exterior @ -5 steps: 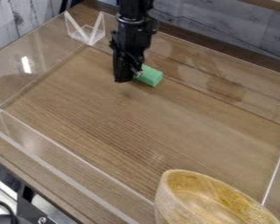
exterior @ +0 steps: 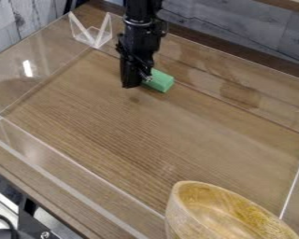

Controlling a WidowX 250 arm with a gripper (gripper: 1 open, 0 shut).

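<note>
The black robot gripper (exterior: 132,73) reaches down from the top of the camera view to the wooden surface at the upper middle. A green object (exterior: 157,80) lies right beside it, on its right. Whether the fingers touch or hold the green object, or stand open or shut, is too small and dark to tell.
A large yellow bowl (exterior: 212,210) sits at the bottom right. The wooden surface (exterior: 127,140) is otherwise clear across its middle and right. Clear plastic pieces stand at the left edge and upper left. Walls border the back.
</note>
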